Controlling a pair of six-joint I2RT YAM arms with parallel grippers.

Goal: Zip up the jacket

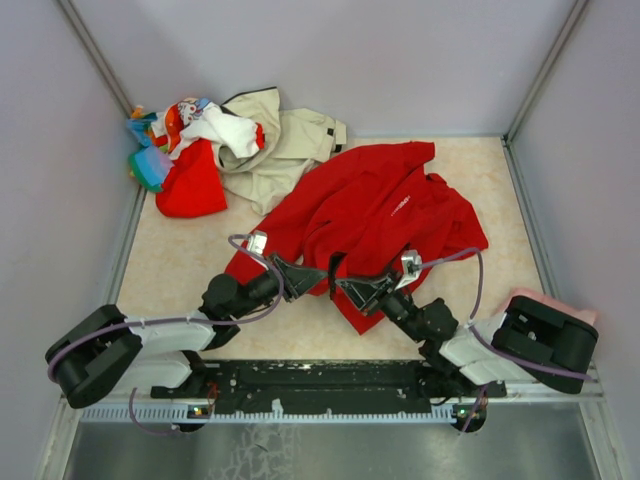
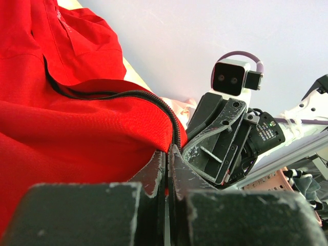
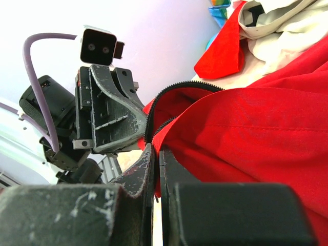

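Observation:
The red jacket (image 1: 400, 220) lies spread on the table, its front edge running between my two grippers at the middle. In the left wrist view the black zipper (image 2: 128, 94) curves down into the fingertips of my left gripper, which is shut on it. My right gripper is also shut, on the lower zipper edge, where the two tooth rows (image 3: 174, 86) meet the fingertips in the right wrist view. The two grippers face each other a short way apart. The slider cannot be made out.
A pile of beige, white, red and coloured clothing (image 1: 260, 150) lies at the back left. A pink item (image 1: 555, 305) sits at the right edge. Bare table shows left and right of the jacket.

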